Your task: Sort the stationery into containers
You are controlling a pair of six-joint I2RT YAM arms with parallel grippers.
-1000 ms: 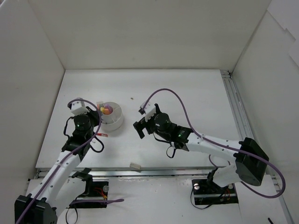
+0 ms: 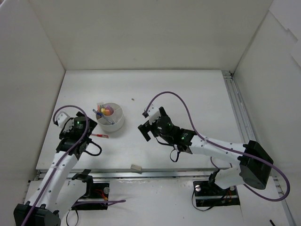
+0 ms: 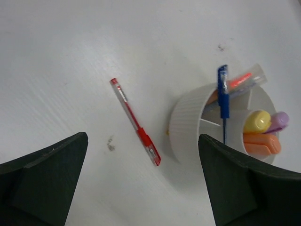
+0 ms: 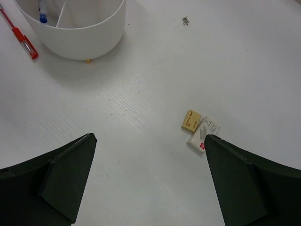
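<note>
A white divided round container holds several pens, markers and a blue pen. A red pen lies on the table left of it. My left gripper is open above the red pen, nothing between its fingers. My right gripper is open, right of the container in the top view. In the right wrist view, a small tan eraser and a white eraser lie on the table ahead of it.
A pale block lies at the table's front edge. The back and right of the table are clear. Walls surround the back and sides.
My left gripper has pulled back leftward from over the container, uncovering the blue pen and more of the red pen in the top view. The right arm has shifted slightly rightward.
</note>
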